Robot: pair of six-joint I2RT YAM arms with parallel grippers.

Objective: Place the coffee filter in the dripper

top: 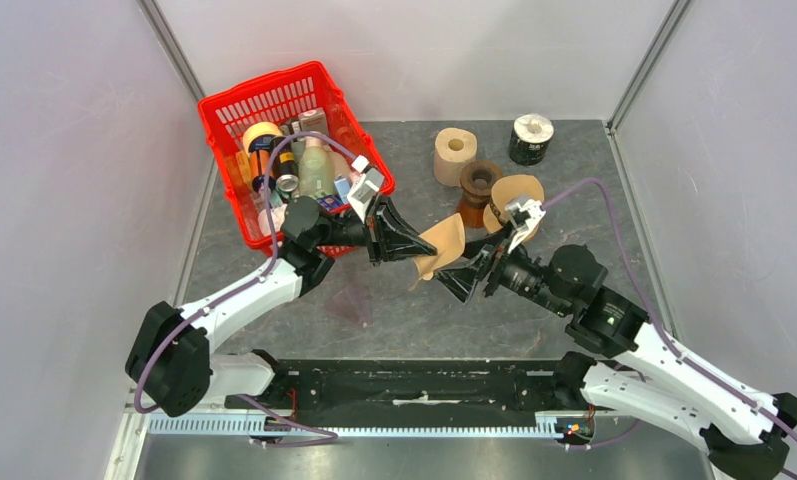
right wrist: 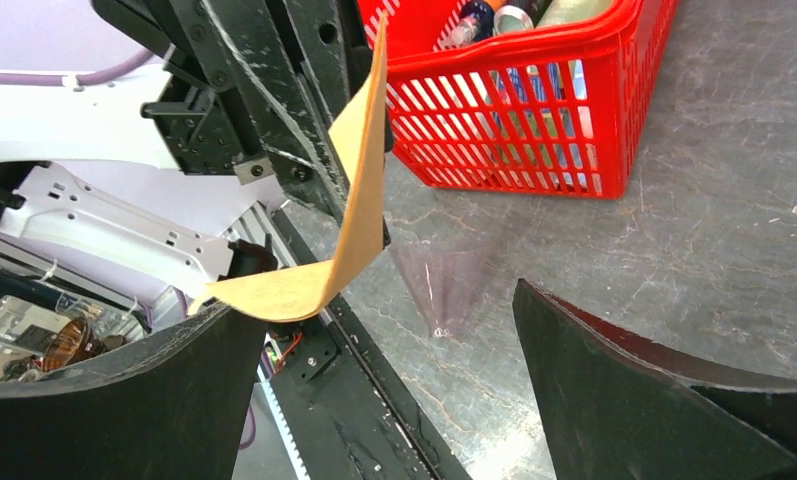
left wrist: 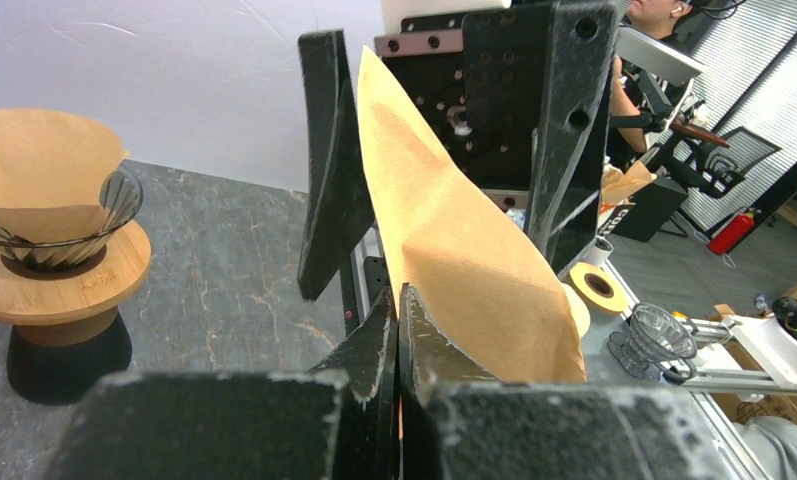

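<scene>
A tan paper coffee filter (top: 444, 243) is pinched at its edge by my left gripper, whose fingers are shut together. Close to the filter's lower part stands my right gripper (top: 456, 282), open. In the right wrist view the filter (right wrist: 359, 200) is bent, and its near end lies beside the left finger (right wrist: 124, 390); whether they touch I cannot tell. The glass dripper (left wrist: 122, 195), on a wooden collar (left wrist: 124, 265) over a dark base, has another tan paper cone (left wrist: 44, 165) in it. From above, the right arm partly hides that dripper.
At the back left stands a red basket (top: 217, 125) full of bottles and cans. Behind the grippers are a tan paper roll (top: 455, 150), a brown wooden vessel (top: 471, 212) and a black-and-white canister (top: 530, 140). Clear plastic (right wrist: 444, 285) lies on the grey table, whose front is free.
</scene>
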